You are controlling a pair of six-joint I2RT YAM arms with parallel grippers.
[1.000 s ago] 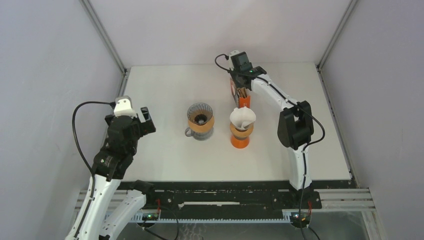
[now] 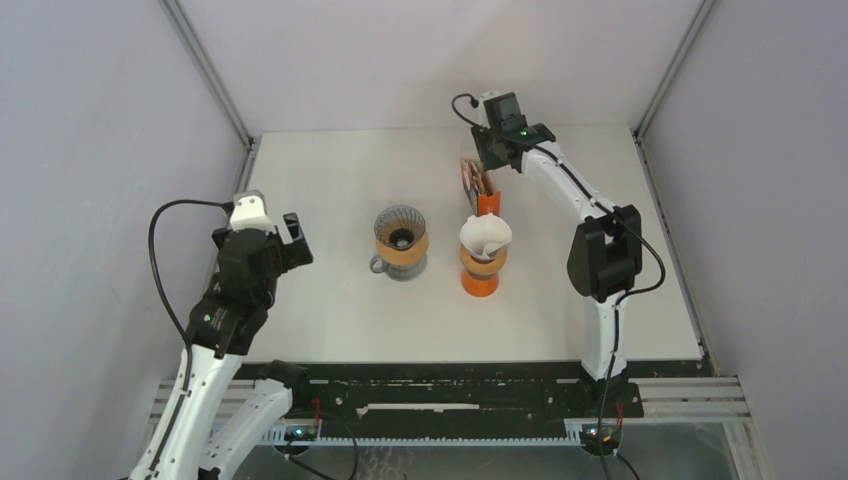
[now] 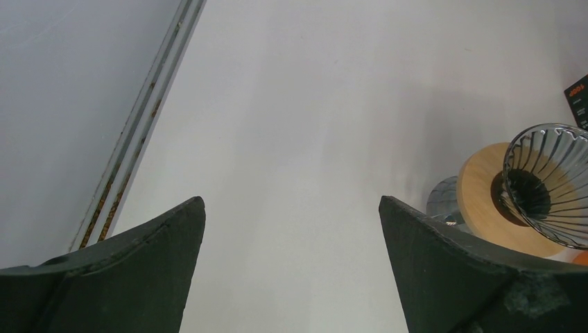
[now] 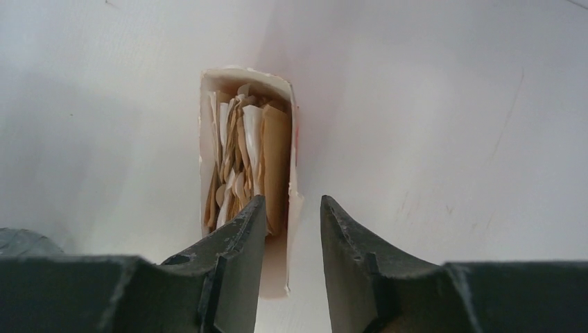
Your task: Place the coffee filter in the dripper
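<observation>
The glass dripper (image 2: 400, 228) with its wooden collar sits on a glass server, left of the middle of the table; no filter shows in it. A white paper filter (image 2: 485, 235) rests in a second holder with a wooden ring (image 2: 484, 265) and orange base. Behind that stands an orange box (image 2: 488, 204), packed with brown and white folded papers (image 4: 246, 142) in the right wrist view. Over the box's right wall, my right gripper is part open, the wall visible between its fingertips. My left gripper is open and empty over the table's left side.
Bare table (image 2: 330, 180) lies between my left gripper and the dripper. To the right of the box, the table is also clear. The holder with the white filter stands close in front of the box.
My right gripper has moved a little to the right and back, uncovering more of the box. The left arm has barely moved; dripper and white filter stay where they were.
</observation>
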